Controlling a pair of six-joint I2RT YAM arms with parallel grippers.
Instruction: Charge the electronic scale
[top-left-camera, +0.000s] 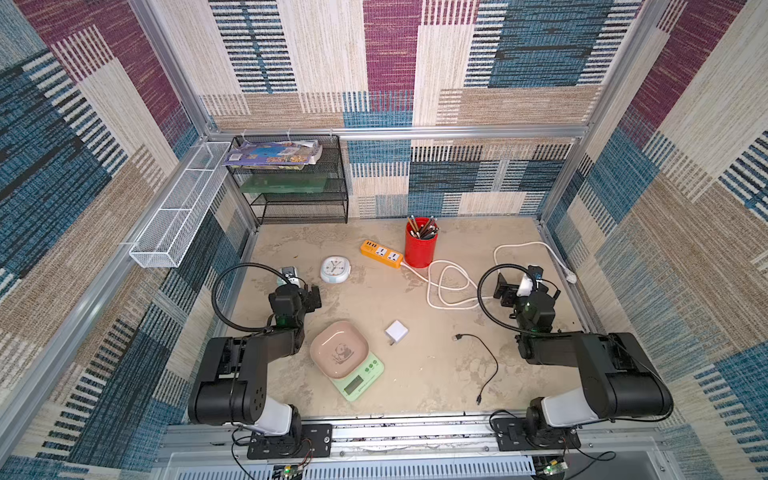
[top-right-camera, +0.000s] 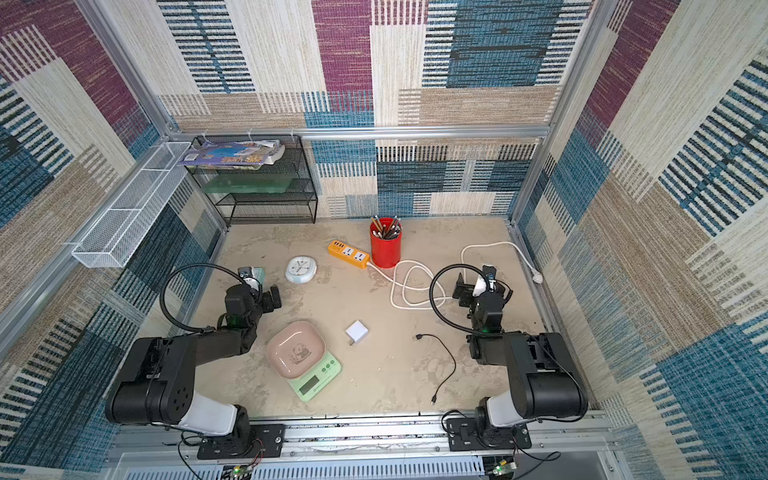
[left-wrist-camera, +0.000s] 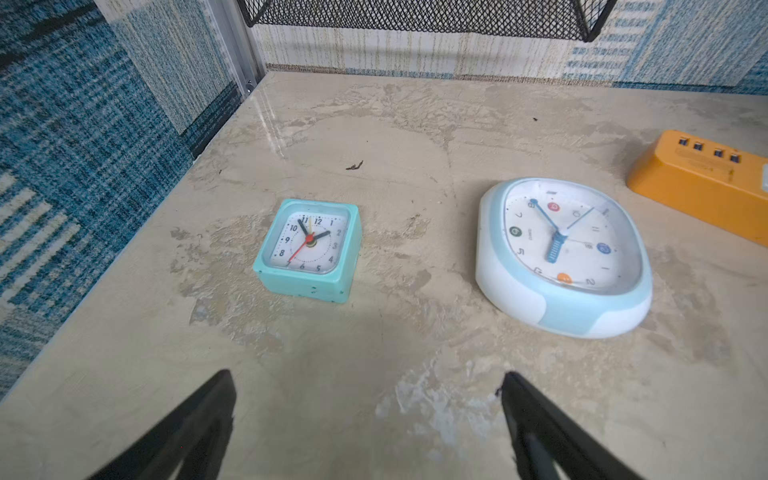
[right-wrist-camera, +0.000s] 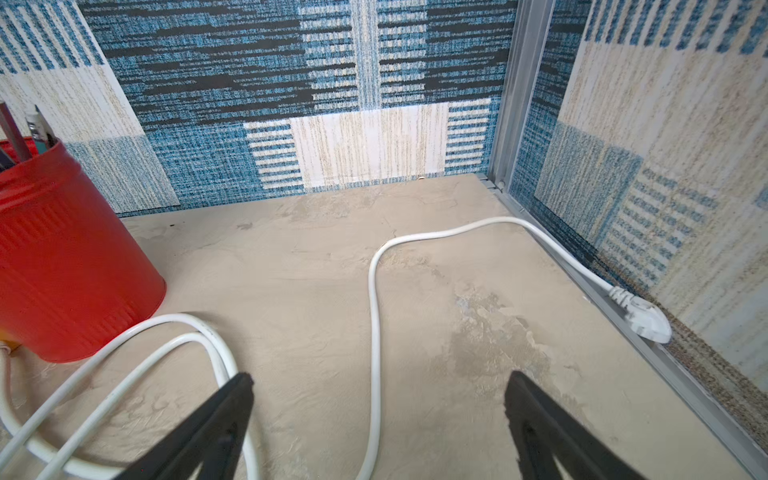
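A green electronic scale (top-left-camera: 369, 374) with a pink tray (top-left-camera: 326, 361) on top lies at the front left of the table. To its right sits a white charger cube (top-left-camera: 397, 329), its prongs toward the front. The short black cable (top-left-camera: 493, 357) lies loose on the right half, a plug at each end. Behind them, an orange power strip (top-left-camera: 381, 253) rests beside the red cup. My left gripper is open and empty, above the table behind the scale. Also open, my right gripper holds nothing and hangs over the right side near the white cord (right-wrist-camera: 374, 320).
A round white clock (left-wrist-camera: 564, 256) and a small teal clock (left-wrist-camera: 310, 246) stand ahead of my left gripper. The red pen cup (top-left-camera: 419, 244) is at the back, near coils of white cord. A black wire rack (top-left-camera: 345, 188) fills the back left corner. The front middle is largely clear.
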